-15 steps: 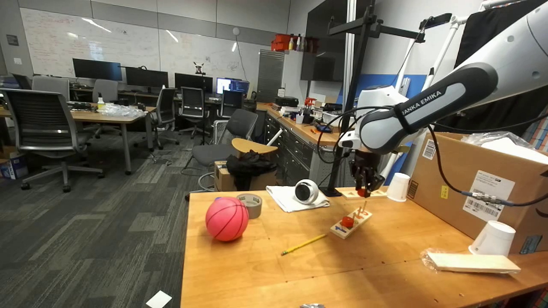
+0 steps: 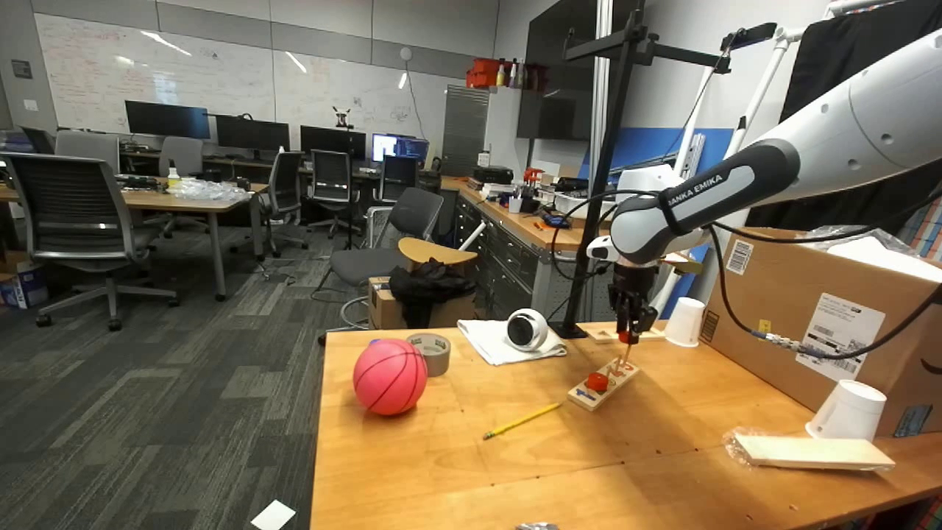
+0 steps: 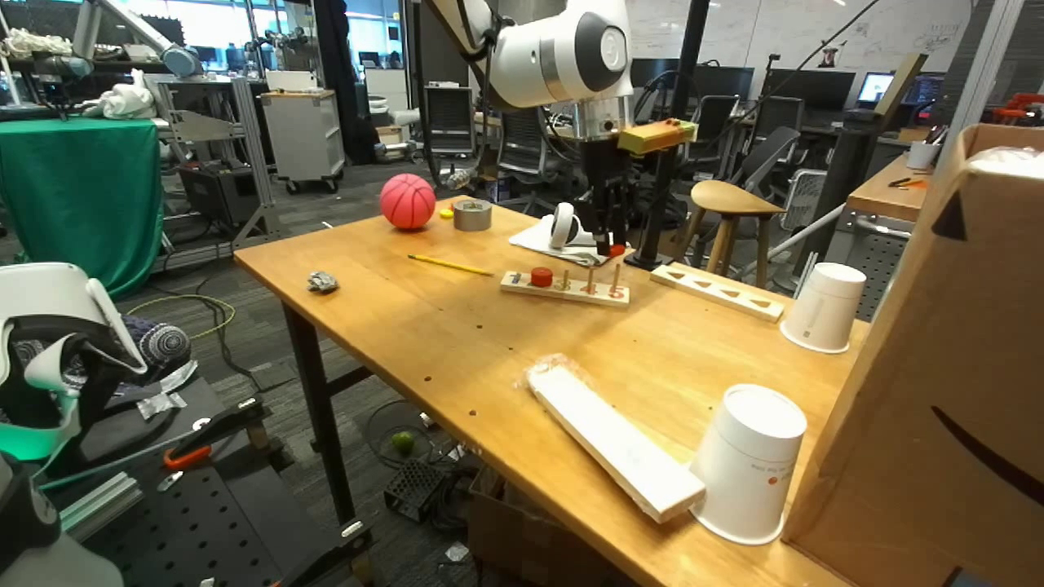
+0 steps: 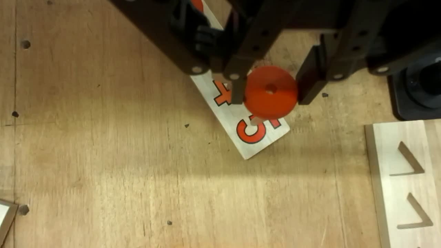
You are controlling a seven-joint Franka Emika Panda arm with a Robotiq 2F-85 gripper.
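Note:
A red disc with a small centre hole [image 4: 270, 101] is held above the numbered peg board, my gripper shut on it with a finger at each side. The wooden peg board [image 3: 577, 297] lies on the table beneath, and its 5 end [image 4: 250, 132] shows just past the disc in the wrist view. Other red pieces [image 3: 541, 277] are seated toward the board's far end from the disc. Bare pegs [image 3: 614, 278] stand near the 5. Whether the disc touches a peg top cannot be told.
A wooden strip with triangular cutouts [image 3: 719, 290] lies beside the board. Nearby are a pencil [image 2: 521, 421], a white cloth with a round white device [image 2: 527, 330], tape [image 2: 430, 353], a pink ball [image 2: 389, 377] and white cups [image 3: 824, 308]. The front middle of the table is clear.
The gripper, still holding the red disc, has shifted slightly right and a little lower in exterior view 1, closer over the pegs. The board has not moved.

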